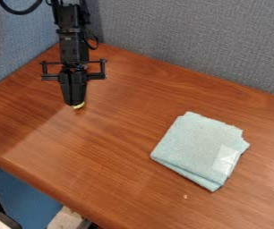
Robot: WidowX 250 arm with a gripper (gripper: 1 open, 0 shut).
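My black gripper (pixel 75 97) points down at the left part of the wooden table, low over its surface. A small yellowish object (pixel 77 106) peeks out at its tips, mostly hidden by the fingers; whether it is held between them I cannot tell. A folded pale mint cloth (pixel 193 148) lies flat on the right part of the table, well apart from the gripper.
The wooden table (pixel 115 161) is bare between gripper and cloth. Grey padded walls (pixel 200 45) stand behind and to the left. The table's near-left edge drops to a blue area at the lower left.
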